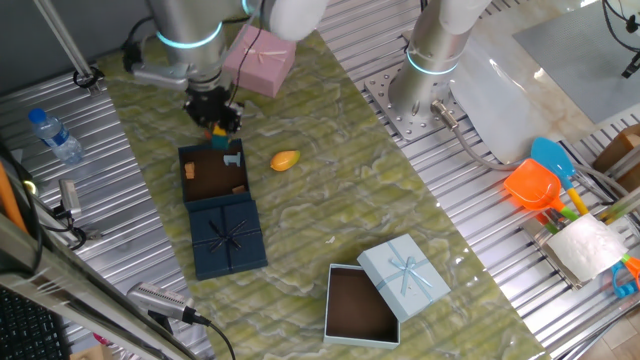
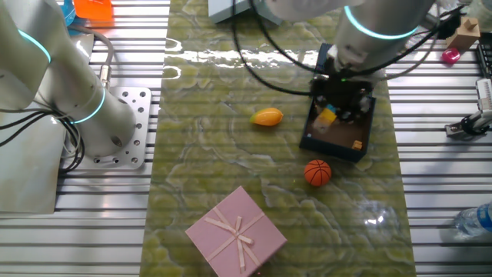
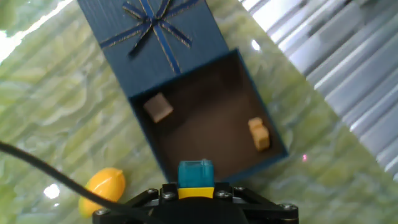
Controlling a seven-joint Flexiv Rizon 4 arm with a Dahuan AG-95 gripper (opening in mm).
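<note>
A small block (image 3: 196, 174), teal on top and yellow below, is held between my fingertips, and my gripper is shut on it. In exterior view 1 my gripper (image 1: 214, 122) hangs at the far edge of the open dark blue box (image 1: 215, 178), the block (image 1: 219, 141) just below its fingers. Inside that box lie a pale cube (image 3: 158, 107) and an orange piece (image 3: 259, 134); a light blue piece (image 1: 232, 159) shows near its far side. The dark blue lid (image 1: 228, 240) with a bow adjoins the box.
A yellow-orange fruit (image 1: 285, 160) lies beside the box, and a small basketball (image 2: 317, 172) rests near it. A closed pink box (image 2: 236, 235) stands farther off. The light blue box (image 1: 362, 308) is open, its lid (image 1: 405, 277) leaning at its side. Mid-table is clear.
</note>
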